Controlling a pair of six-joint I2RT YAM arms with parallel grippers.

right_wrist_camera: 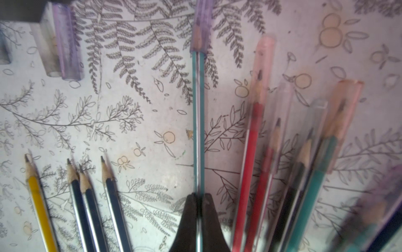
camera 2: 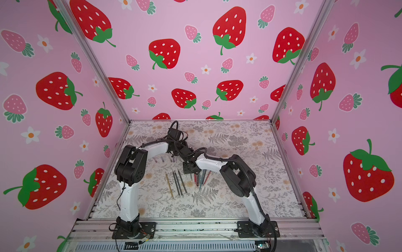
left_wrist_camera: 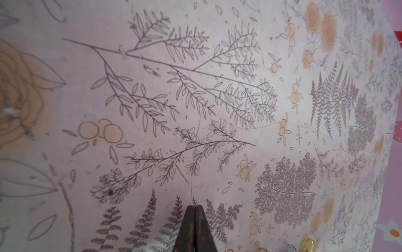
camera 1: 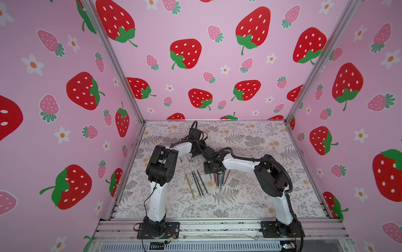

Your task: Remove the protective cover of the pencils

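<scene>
In the right wrist view, a teal-and-silver striped pencil (right_wrist_camera: pixel 198 126) runs up from between the fingers of my right gripper, which is shut on it. A translucent purple cover (right_wrist_camera: pixel 202 25) sits over its tip. Beside it lie capped pencils: a red one (right_wrist_camera: pixel 250 155) under a pink cover, a second red one (right_wrist_camera: pixel 260 193), a black one (right_wrist_camera: pixel 295 184) and a teal one (right_wrist_camera: pixel 321 168). My left gripper is shut, with nothing visible between its fingers, over bare patterned cloth.
Uncapped pencils lie to the left: a yellow one (right_wrist_camera: pixel 39 205) and several dark blue ones (right_wrist_camera: pixel 114 201). Loose covers (right_wrist_camera: pixel 67 54) rest at upper left, under the left arm's dark edge (right_wrist_camera: pixel 25 8). Both forearms come close together mid-table. The table's far right (camera 1: pixel 263 142) is clear.
</scene>
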